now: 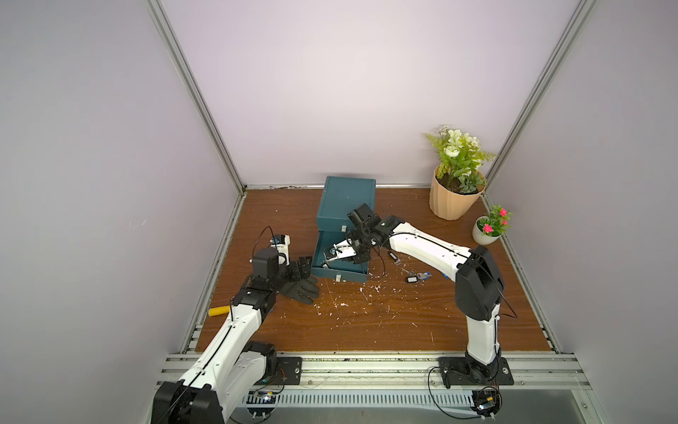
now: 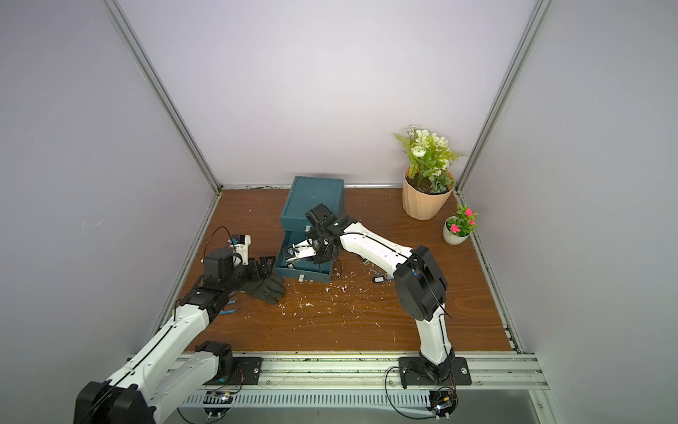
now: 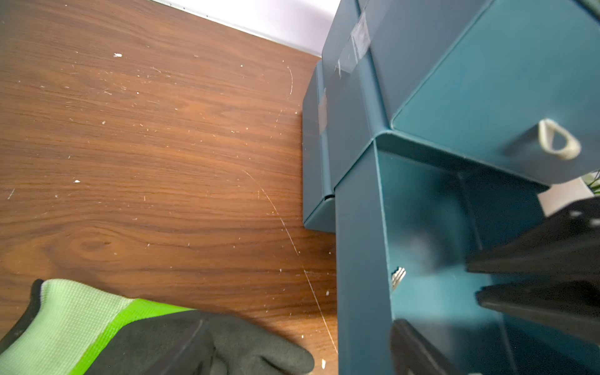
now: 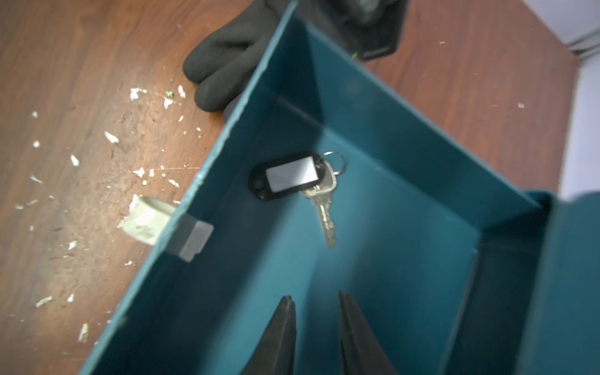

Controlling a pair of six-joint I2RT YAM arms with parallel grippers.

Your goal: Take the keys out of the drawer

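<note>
A key (image 4: 323,206) with a ring and black tag (image 4: 290,175) lies in the corner of the open teal drawer (image 4: 400,262). My right gripper is over the drawer, fingers part open with nothing between them, pointed toward the key. In the left wrist view, its dark fingers reach in from the right. My left gripper stands open just left of the drawer, above a grey-and-green glove (image 3: 87,318).
The upper box (image 1: 346,198) stands behind the drawer. More tagged keys (image 1: 413,279) and white scraps lie on the table to the right and front. Two potted plants (image 1: 448,201) stand at the back right.
</note>
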